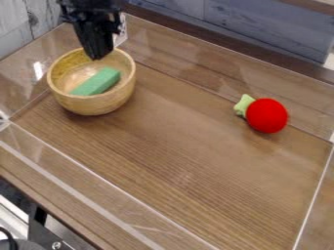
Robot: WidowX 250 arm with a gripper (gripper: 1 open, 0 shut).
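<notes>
A wooden bowl (128,90) sits at the upper left of the table, holding a green elongated object (96,82). My black gripper (93,32) hangs just above and behind the bowl's far rim at the top edge; whether its fingers are open or shut is hard to make out. A red round object (267,116) with a pale green piece (244,104) attached or touching lies at the right.
The wooden table (183,176) is clear across the middle and front. A pale wall runs along the upper left edge, and a black cable-like item shows at the lower left corner.
</notes>
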